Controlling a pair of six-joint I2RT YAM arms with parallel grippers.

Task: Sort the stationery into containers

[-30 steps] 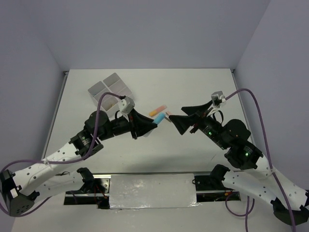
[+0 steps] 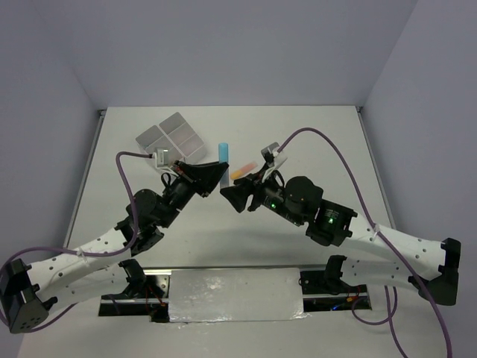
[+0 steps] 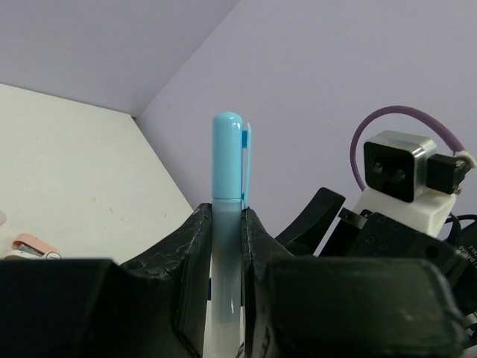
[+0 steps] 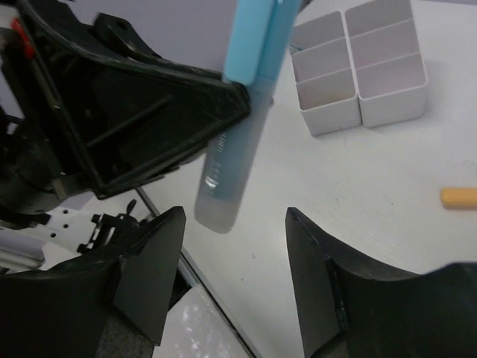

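A pen with a light blue cap and a pale clear barrel stands upright above the table. My left gripper is shut on its barrel, just below the cap. Facing it from the right is my right gripper, its fingers part open. In the right wrist view the barrel's lower end appears between the right fingertips, nearer the left one; contact cannot be made out. The white compartment containers stand at the back left, seen also as a white container in the right wrist view.
An orange and pink stick-like item lies on the table behind the grippers. A pink stapler-like item shows at the left of the left wrist view. Clear table lies at the back right. Both arms are close together over the middle.
The left gripper has turned the pen from slanted to upright and shifted it slightly left. My right gripper has travelled left, right up to the pen. The containers have not moved.
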